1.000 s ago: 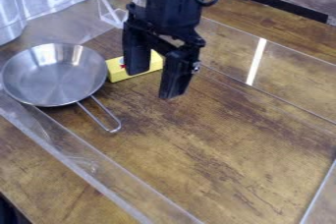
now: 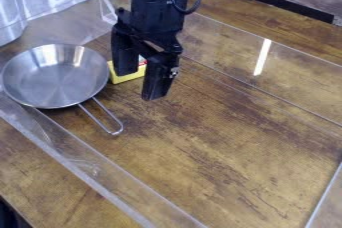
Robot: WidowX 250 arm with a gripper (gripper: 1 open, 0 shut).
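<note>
A black robot arm reaches down from the top centre, its open gripper [image 2: 142, 72] hanging over the wooden surface just right of a steel pan [image 2: 51, 72], whose handle points toward the lower right. Behind the gripper, partly hidden by it, lies a yellow object [image 2: 126, 73] beside the pan. I cannot see anything held between the fingers.
Clear plastic edges run along the left and right sides of the wooden table [image 2: 214, 152]. The middle and right of the surface are clear. A white, translucent sheet is at the top left.
The gripper has moved somewhat to the left, toward the pan, and now covers more of the yellow object. The pan has not visibly moved.
</note>
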